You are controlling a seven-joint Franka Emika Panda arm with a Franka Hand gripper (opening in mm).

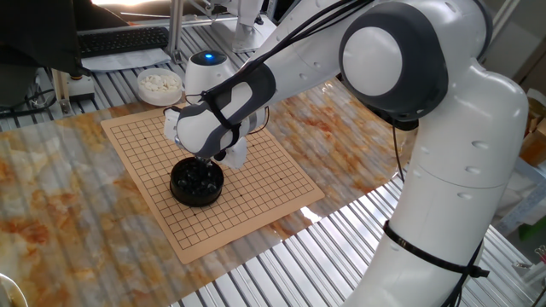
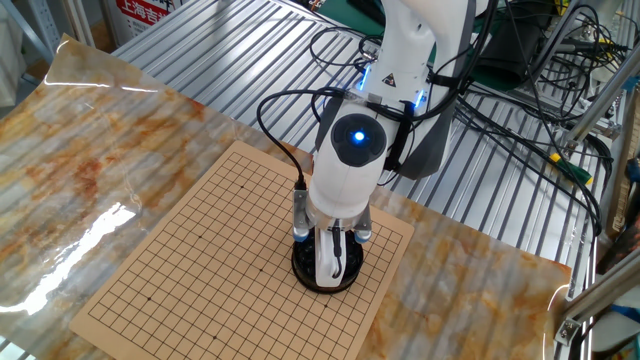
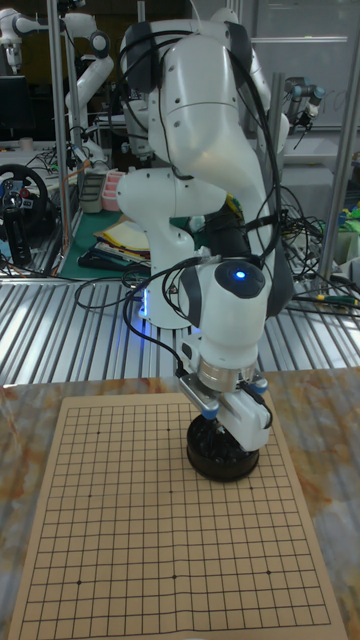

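A tan board with a black grid (image 1: 256, 192) lies flat on the marbled table top. On it stands a round black bowl (image 1: 196, 194) filled with dark, shiny pieces. My gripper (image 1: 205, 159) points down at the bowl, its fingertips at or just over the pieces. From above, in exterior view 2, the hand covers much of the bowl (image 2: 350, 283). In exterior view 3 the bowl (image 3: 223, 466) sits on the board's far right part, beneath the hand. The fingertips are small and dark against the pieces, so whether my gripper is open or shut and whether anything is between them cannot be made out.
A pale bowl of white pieces (image 1: 160, 84) stands behind the board, near the table's edge. A keyboard (image 1: 124, 41) lies farther back. The remaining grid is bare, and the marbled table (image 1: 68, 205) left of the board is clear. Cables (image 2: 275, 100) loop beside the arm.
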